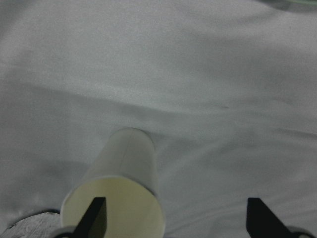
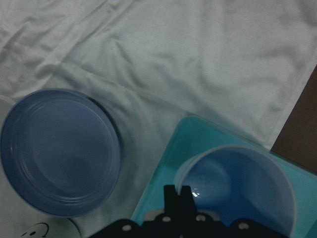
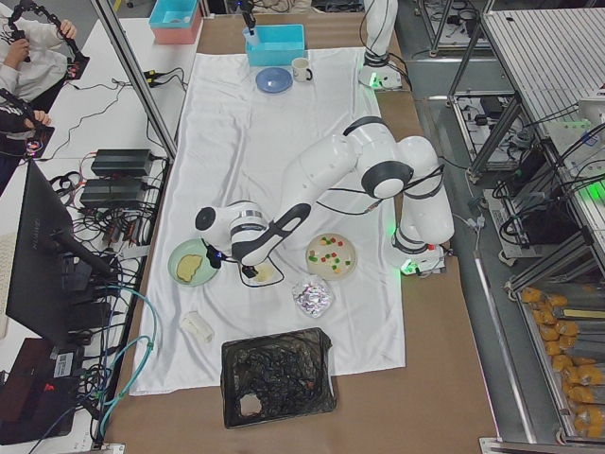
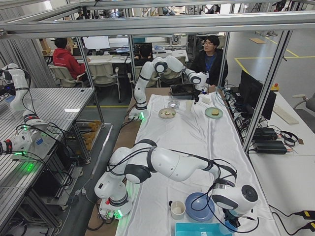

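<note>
My left gripper stands open over a cream cup (image 1: 116, 158), which stands upright in the left wrist view with its mouth between and below the fingertips. In the camera left view that cup (image 3: 266, 270) is partly behind the left arm, beside a green plate (image 3: 183, 274) with a yellow piece on it. My right gripper is shut on the rim of a blue cup (image 2: 247, 183), held over a turquoise bin (image 2: 168, 158) at the far end of the table.
A blue plate (image 2: 59, 148) and a mug (image 3: 302, 69) stand by the bin. A plate of small coloured pieces (image 3: 331, 268), crumpled foil (image 3: 313, 296) and a black-lined tray (image 3: 278, 369) lie at the near end. The cloth's middle is mostly clear.
</note>
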